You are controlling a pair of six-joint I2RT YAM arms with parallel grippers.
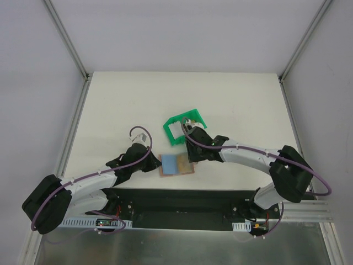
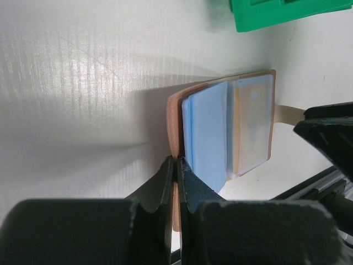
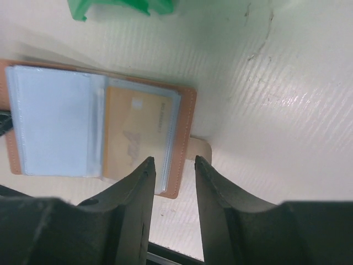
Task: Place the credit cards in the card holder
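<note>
The brown card holder [image 1: 194, 168] lies open on the table with its left side raised. Its left side shows a light blue face [image 3: 52, 118], and its right side holds a tan card [image 3: 135, 130] behind a clear pocket. At the holder's left edge, my left gripper is shut with the thin brown border between its fingertips. Over the right edge, my right gripper stands part open, nothing between its fingers. A small beige strap [image 3: 199, 149] sticks out from that edge near the fingertips.
Behind the holder stands a green tray [image 1: 193, 114] with a pale item [image 1: 176, 130] in its left part; the right arm hides some of it. The white table is otherwise clear at the back and on both sides.
</note>
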